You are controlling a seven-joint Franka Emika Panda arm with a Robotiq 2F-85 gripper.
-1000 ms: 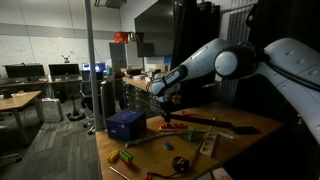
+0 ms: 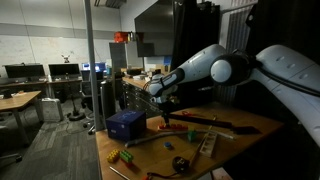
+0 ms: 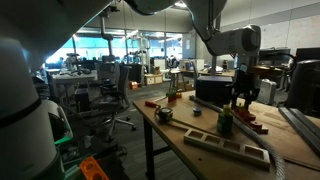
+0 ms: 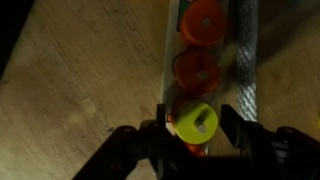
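In the wrist view my gripper is part open, with its dark fingers on both sides of a round yellow-green knob. Thin gaps seem to show between the knob and the fingers. Two round red knobs line up beyond it on the same narrow strip. From the second exterior view, the gripper points down over red parts on the table. It is small and dark in the first exterior view, above the red parts.
A blue box stands left of the red parts. Yellow and green pieces lie near the table's left edge. A grey braided hose runs along the strip's right side. Bare wood shows to its left.
The objects on the table look unmoved.
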